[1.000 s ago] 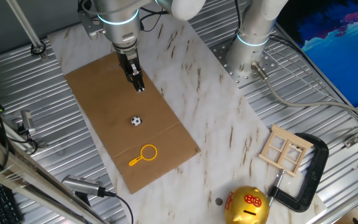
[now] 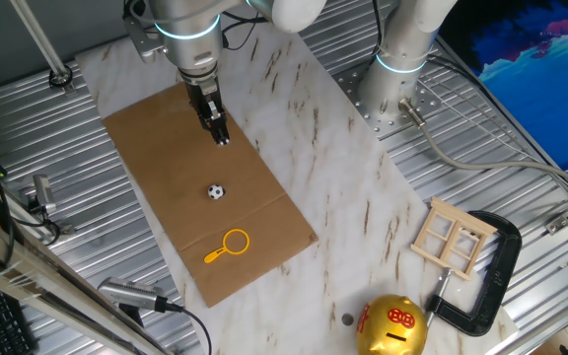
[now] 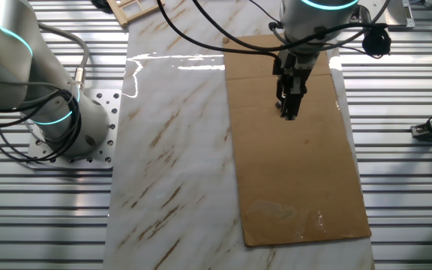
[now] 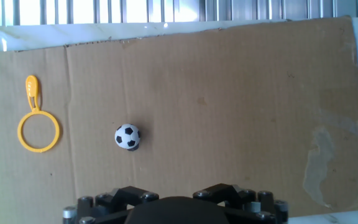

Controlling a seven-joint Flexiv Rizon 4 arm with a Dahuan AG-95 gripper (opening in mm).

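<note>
My gripper (image 2: 223, 142) hangs above the brown cardboard (image 2: 156, 158), pointing down. In the wrist view its two fingers (image 4: 143, 195) stand apart at the bottom edge, with nothing visible between them, so it looks open. A small black-and-white soccer ball (image 4: 127, 136) rests on the cardboard, beyond the fingers and left of centre in that view. Farther left lies a yellow ring with a handle (image 4: 39, 132), like a magnifying glass, flat and apart from the ball. In exterior view 2 the arm and gripper (image 3: 288, 117) cover much of the far cardboard, and the ring cannot be seen.
At the table's far end from the arm stand a gold piggy bank (image 2: 392, 330), a wooden frame (image 2: 454, 237) and a black clamp (image 2: 506, 266). My arm (image 2: 402, 59) is mounted beside the table. Bare cardboard surrounds the ball; cables loop around my arm.
</note>
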